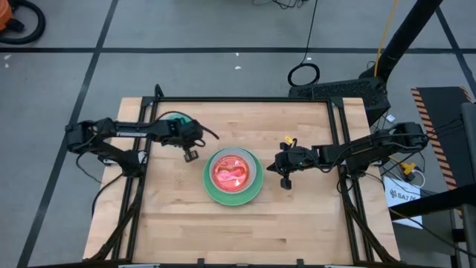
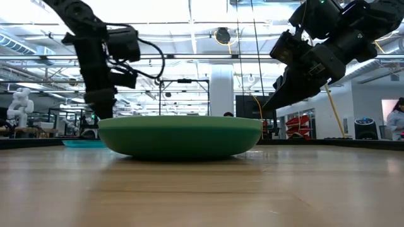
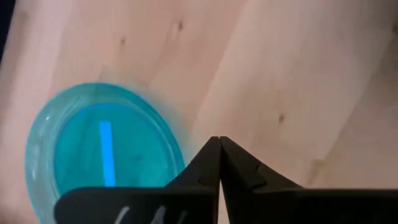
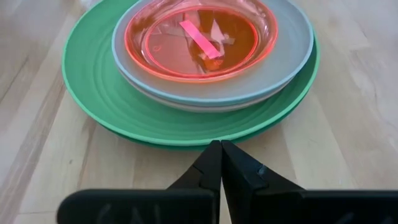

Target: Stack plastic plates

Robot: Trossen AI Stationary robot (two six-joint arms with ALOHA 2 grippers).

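A clear teal plate (image 3: pixel 74 158) with a blue strip lies flat on the table in the left wrist view. Its right rim is just left of my left gripper, which is shut with nothing between its fingers. Overhead, that plate (image 1: pixel 175 116) is mostly covered by the left arm. At mid-table a large green plate (image 4: pixel 93 93) carries a pale grey-blue plate (image 4: pixel 292 43), and a clear red-orange plate (image 4: pixel 193 46) with a pink strip sits uppermost. My right gripper, also shut and empty, is at the green plate's near rim in the right wrist view.
Black frame rails (image 1: pixel 332 130) run along both sides of the wooden table (image 1: pixel 238 242). The front half of the wood is bare, as is the stretch behind the stack.
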